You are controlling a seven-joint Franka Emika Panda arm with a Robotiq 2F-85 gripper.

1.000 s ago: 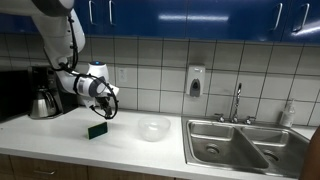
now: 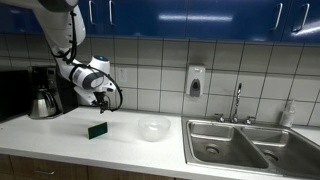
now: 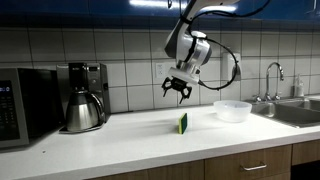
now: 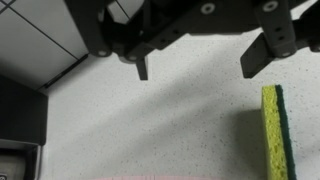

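Observation:
A sponge point(image 4: 275, 135), yellow with a dark green side, stands on the white counter. In exterior view 1 its dark green face point(image 2: 97, 130) shows; in exterior view 2 it is upright and narrow point(image 3: 183, 123). My gripper is open, fingers wide apart with nothing between them. It hangs above the counter, a little behind the sponge and clear of it, as exterior view 2 shows. In the wrist view the sponge lies at the lower right, outside the gap between the fingers. A translucent white bowl point(image 2: 154, 128) sits to the sponge's right.
A double sink point(image 2: 250, 146) with a tap point(image 2: 237, 103) is at the right. The coffee maker point(image 3: 84, 98) stands at the back left, near a black microwave point(image 3: 28, 103). Tiled wall rises behind. The counter's front left is bare.
My arm has shifted slightly, with the gripper a little higher and further left in exterior view 1. A brown shape at the lower right edge is gone. Sponge and bowl have stayed put.

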